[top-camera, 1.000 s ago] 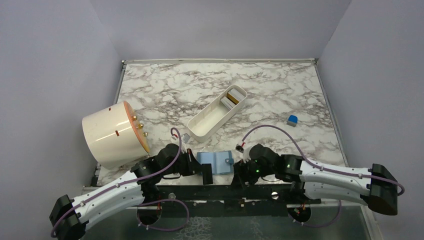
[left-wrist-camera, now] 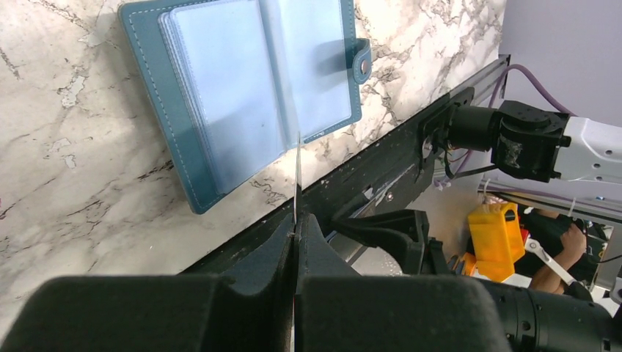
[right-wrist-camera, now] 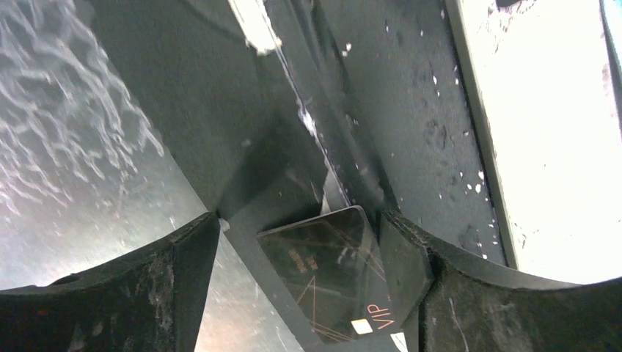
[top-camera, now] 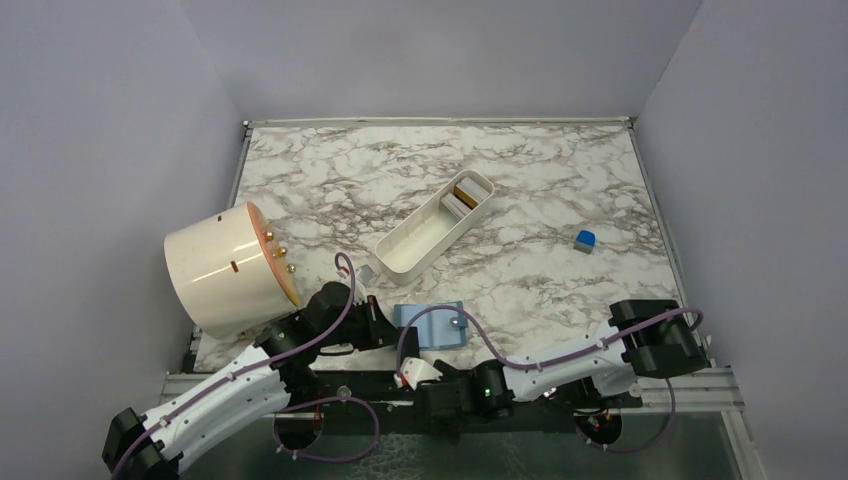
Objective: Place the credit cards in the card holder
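The open blue card holder (top-camera: pixel 430 325) (left-wrist-camera: pixel 227 88) lies at the table's front edge, its clear sleeves spread. My left gripper (top-camera: pixel 388 335) is beside it, shut on a thin card (top-camera: pixel 410 340) (left-wrist-camera: pixel 298 183), seen edge-on in the left wrist view and dark from above. My right gripper (top-camera: pixel 440 420) is over the black front rail, fingers apart around a black card (right-wrist-camera: pixel 315 271) lying there; whether they touch it I cannot tell.
A white tray (top-camera: pixel 405 250) holding several cards stands behind the holder. A cream cylinder (top-camera: pixel 220 270) is at the left, a small blue block (top-camera: pixel 585 240) at the right. The back of the table (top-camera: pixel 360 160) is clear.
My right arm has swung left and towards the front edge, its gripper moving from beside the holder down over the rail. The left arm has moved only slightly.
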